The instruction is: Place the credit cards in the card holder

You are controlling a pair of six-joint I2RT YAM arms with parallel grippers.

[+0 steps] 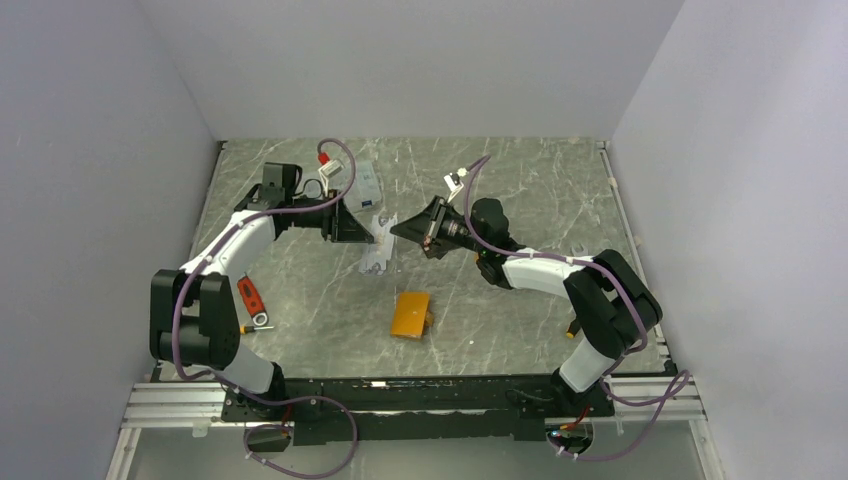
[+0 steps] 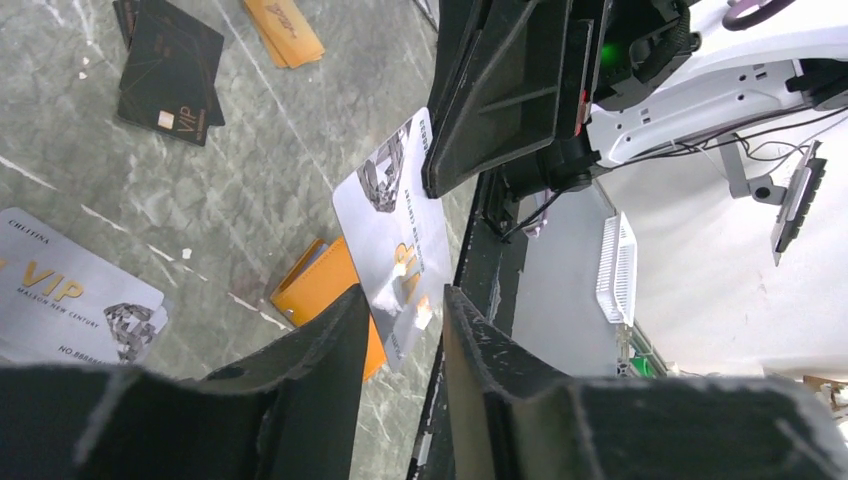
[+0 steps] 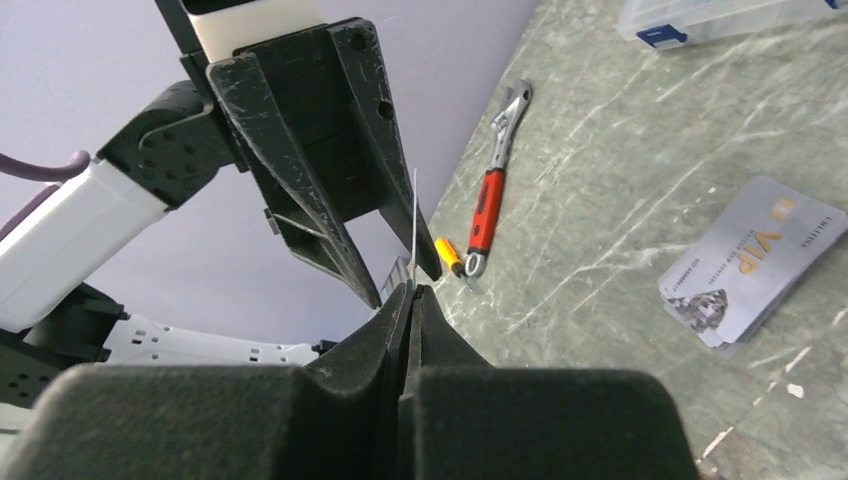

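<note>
A white VIP card (image 2: 392,220) is raised above the table, pinched near one edge by my right gripper, which is shut on it. Seen from the right wrist, the card is a thin upright line. My left gripper stands part open, its fingers on either side of the card's other end, with gaps visible. More white cards (image 3: 755,260) lie stacked on the table below. The orange card holder (image 1: 410,315) rests nearer the table's front; the left wrist view shows it partly behind the raised card. Black cards (image 2: 172,75) and orange cards (image 2: 285,35) lie further off.
A clear plastic box (image 1: 366,186) stands behind the left gripper. A red-handled wrench (image 3: 488,200) and a yellow-handled screwdriver (image 3: 449,255) lie at the left side. Table space at the back right is free.
</note>
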